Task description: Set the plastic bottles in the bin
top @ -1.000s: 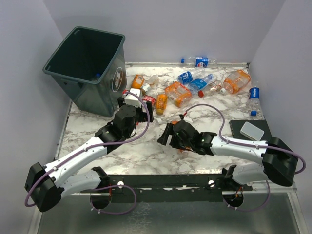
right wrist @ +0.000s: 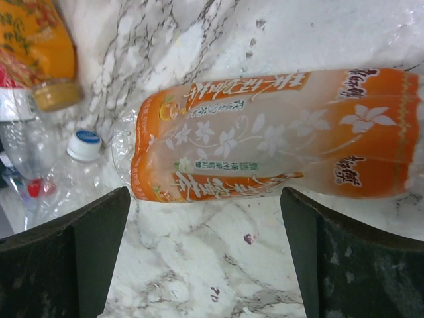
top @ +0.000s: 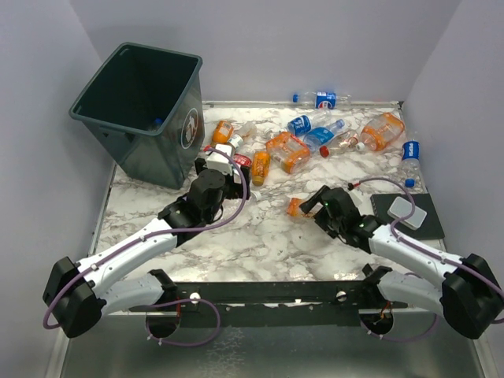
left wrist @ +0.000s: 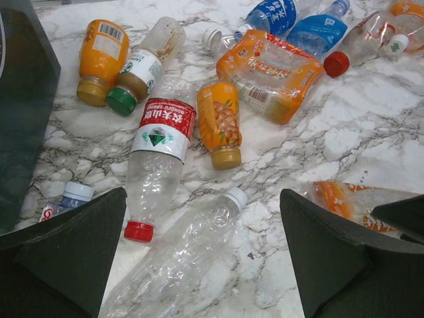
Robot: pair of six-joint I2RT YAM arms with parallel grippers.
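Observation:
The dark green bin [top: 142, 110] stands at the back left. My left gripper [top: 222, 177] is open beside it, over clear bottles; in the left wrist view a red-label bottle [left wrist: 159, 152] and a crumpled clear bottle [left wrist: 185, 258] lie between and under its fingers. My right gripper [top: 319, 213] is open just above a flattened orange-label bottle [right wrist: 265, 136], which lies crosswise beyond its fingertips. More bottles lie at the back: orange juice bottles [top: 260, 167], a large orange one [top: 287, 153], blue-label ones [top: 323, 135] and a Pepsi bottle [top: 323, 100].
At the right are a black pad [top: 425, 224] with a light rectangular object [top: 405, 213] on it and a blue-label bottle [top: 410, 157] by the wall. The front of the marble table [top: 252, 260] is mostly clear.
My right gripper has moved right and toward the back, now over the orange-label bottle. The left arm has hardly moved.

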